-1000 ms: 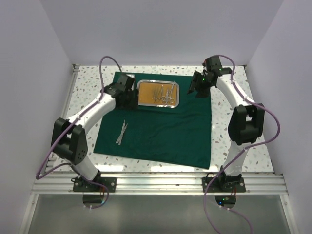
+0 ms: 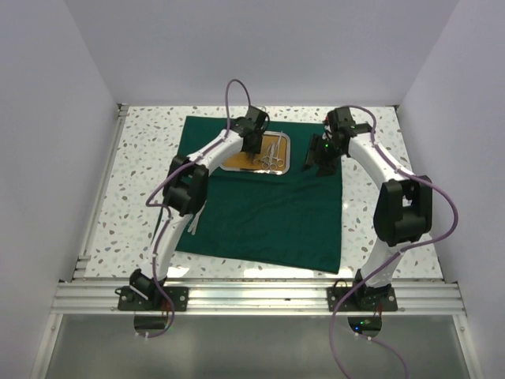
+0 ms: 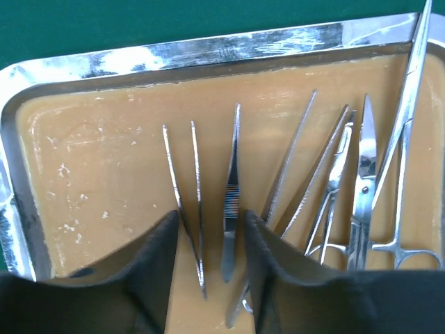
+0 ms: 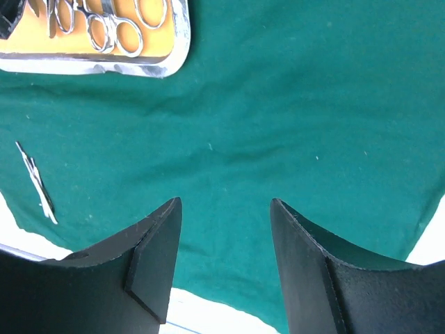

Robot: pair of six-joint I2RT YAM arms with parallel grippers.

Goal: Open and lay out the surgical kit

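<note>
Over the metal tray (image 3: 174,62) with its tan base, my left gripper points down, part open. Between its fingers in the left wrist view show slim tweezers (image 3: 198,188) and a ribbed-grip pair of forceps (image 3: 231,202); whether the fingers touch either is unclear. Right of them in the tray lie another tweezers (image 3: 288,167), small scissors (image 3: 338,167), larger scissors (image 3: 363,181) and a long clamp (image 3: 407,111). My right gripper is open above bare cloth, right of the tray, holding nothing.
Two slender instruments (image 2: 196,219) lie on the left of the green cloth (image 2: 268,217). Its middle and right are clear. The speckled table (image 2: 134,158) shows around it.
My left arm has swung right, from the tray's left side to over the instruments in it. The right arm has shifted only slightly. The instruments on the cloth stay put.
</note>
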